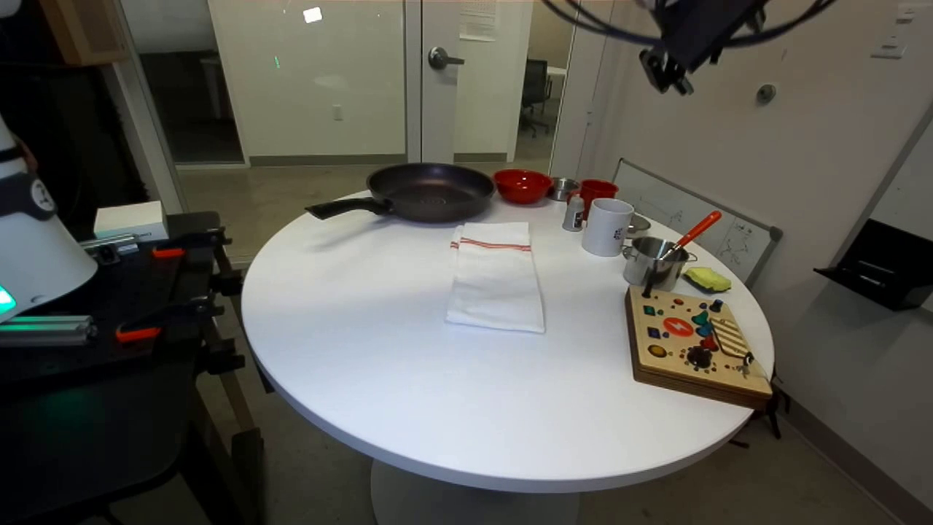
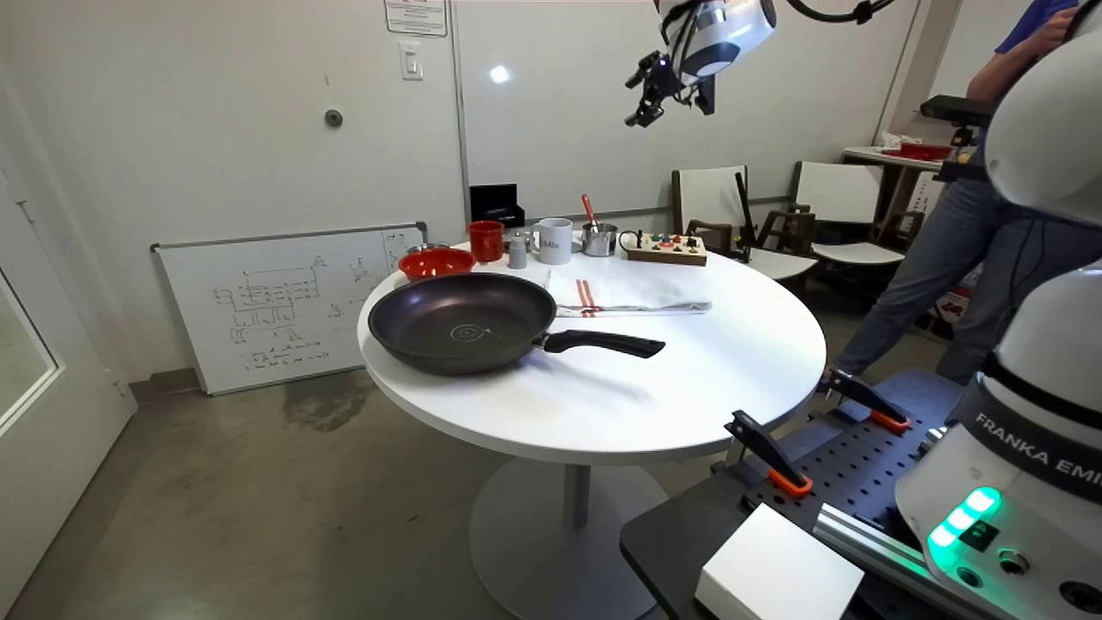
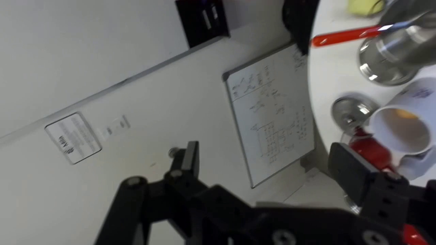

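High above the far side of the round table, my gripper is open, its two fingers wide apart and nothing between them; in exterior view 2 the gripper point(image 2: 642, 98) hangs clear of everything. On the table, a white towel point(image 1: 496, 280) with red stripes lies folded in the middle. A dark frying pan point(image 1: 433, 192) stands behind it, its handle pointing left. Farther right are a white mug point(image 1: 607, 229) and a steel pot point(image 1: 654, 262) with a red-handled utensil point(image 1: 700, 226) leaning in it.
A wooden board of switches point(image 1: 695, 345) sits at the right edge beside a yellow-green item point(image 1: 706, 279). A red bowl point(image 1: 522, 187), red cup point(image 2: 485, 241) and small grey shaker point(image 1: 574, 214) cluster at the back. The table's front point(image 1: 420, 411) is bare.
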